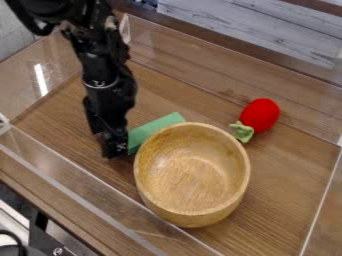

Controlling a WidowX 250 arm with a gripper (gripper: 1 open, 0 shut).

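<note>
The black gripper (pixel 112 138) hangs low over the wooden table, its fingers open beside the left end of a green block (pixel 158 130). That block lies slanted against the upper-left rim of a tan wooden bowl (pixel 190 180). Whether the fingers touch the block is hard to tell, as the dark gripper hides part of that end.
A red vegetable (pixel 261 114) with a green top, like a strawberry or pepper, lies right of the block, above the bowl. The table (pixel 214 60) is clear toward the back and left. Its raised edge runs along the lower left.
</note>
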